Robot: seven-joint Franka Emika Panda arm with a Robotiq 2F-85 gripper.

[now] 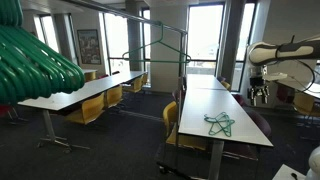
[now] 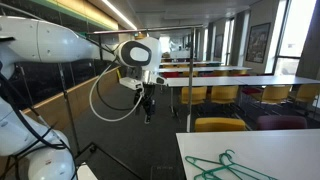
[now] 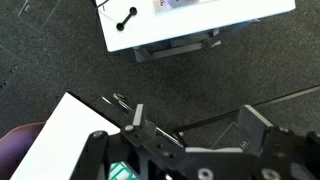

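My gripper stands open in the wrist view, its fingers (image 3: pixel 138 118) wide apart, with dark floor and thin metal bars showing between them. Exterior view 1 has the gripper (image 1: pixel 260 92) at the right, beyond the white table (image 1: pixel 203 103). On that table lie green hangers (image 1: pixel 220 126), overlapping, clear of the gripper. Another green hanger (image 1: pixel 157 44) hangs from a rack bar, and a dense row of green hangers (image 1: pixel 35 72) fills the upper left. In exterior view 2 the tabletop hangers (image 2: pixel 228 166) sit at the lower right. A bit of green hanger (image 3: pixel 121 171) shows at the wrist view's bottom edge.
The rack's dark metal bar (image 1: pixel 105 9) runs across the upper part of exterior view 1. Chairs (image 1: pixel 170 116) stand beside the tables. A white surface (image 3: pixel 220 14) with a small black item (image 3: pixel 126 18) crosses the wrist view's top. Open carpet (image 3: pixel 60 60) lies below the gripper.
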